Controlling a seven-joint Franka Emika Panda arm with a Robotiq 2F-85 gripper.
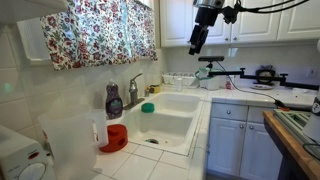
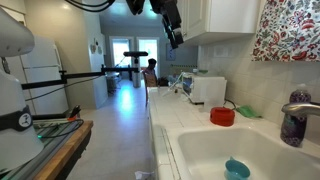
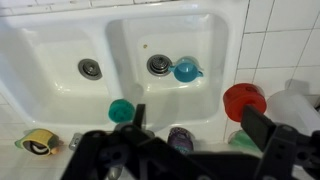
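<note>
My gripper hangs in the air, high above the counter and sink. In the wrist view, the gripper is open, its dark fingers wide apart, with nothing held between them. A small teal cup lies in one basin beside the drain; exterior view 2 shows the teal cup too. The round red container stands on the tiles beside that basin. A green round item sits on the rear part of the divider between the basins.
Behind the sink stand a dark soap bottle and the faucet. A translucent pitcher is near the red container. Upper cabinets and a patterned curtain flank the space. Front tiles are clear.
</note>
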